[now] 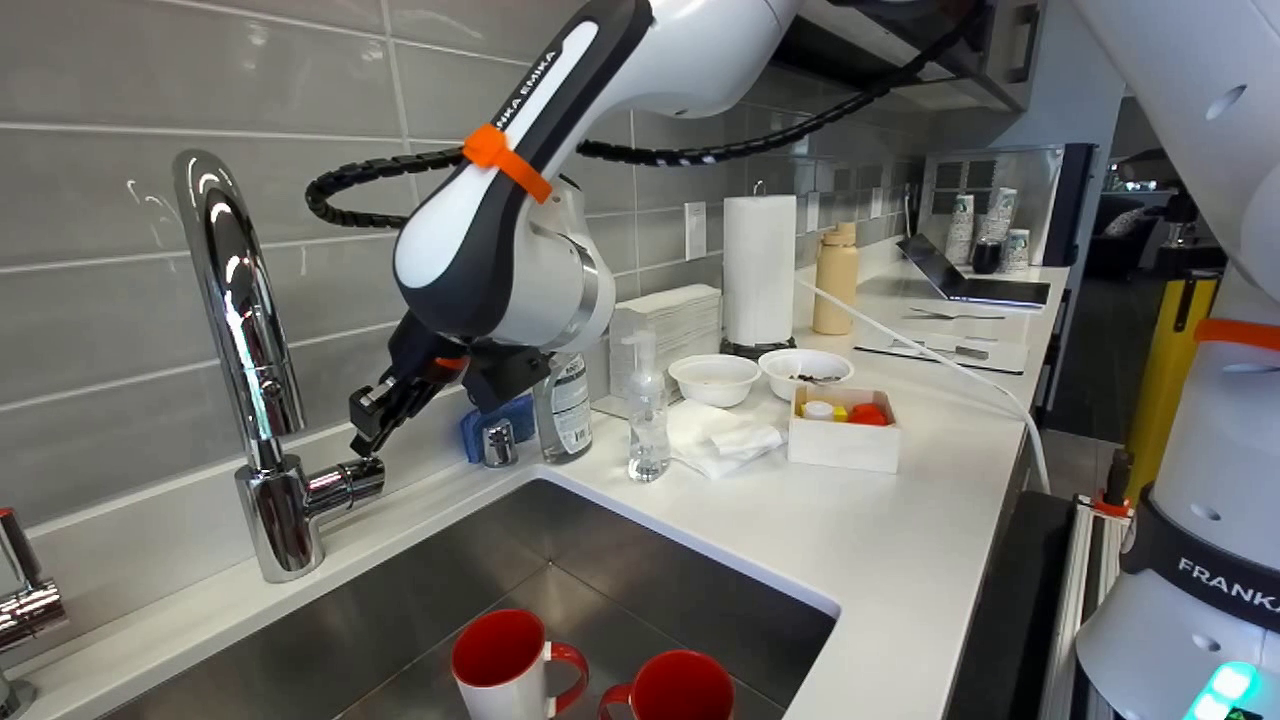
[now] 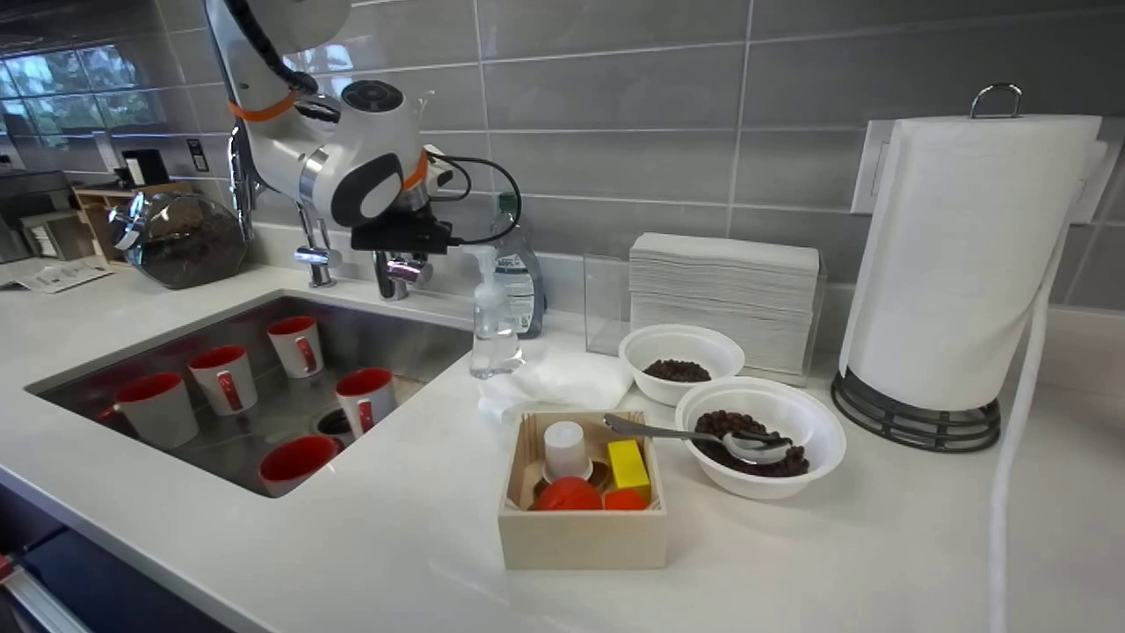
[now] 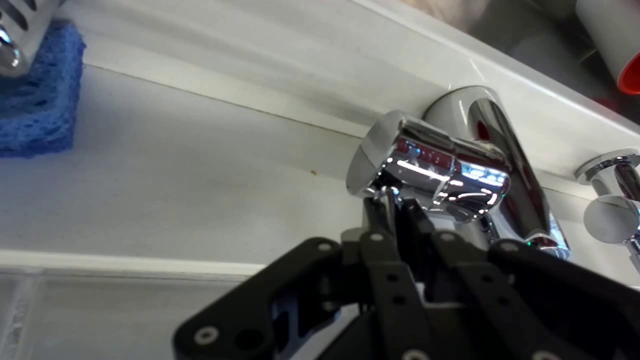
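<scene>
Beside the sink stands a chrome faucet [image 1: 278,522] with a tall curved spout. Its side handle [image 1: 345,482] points to the right in exterior view 1. My gripper [image 1: 366,449] reaches down onto the top of that handle. In the wrist view the gripper is shut on a thin chrome lever [image 3: 391,207] that comes out of the round handle body [image 3: 414,159]. Most of the lever is hidden between the black fingers. No water shows from the spout.
The steel sink [image 2: 237,422] holds several red-and-white mugs. A blue sponge [image 3: 45,96], a soap bottle [image 1: 566,408] and a clear pump bottle [image 1: 648,420] stand near the faucet. A wooden box [image 2: 583,540] and white bowls [image 2: 761,480] are on the counter.
</scene>
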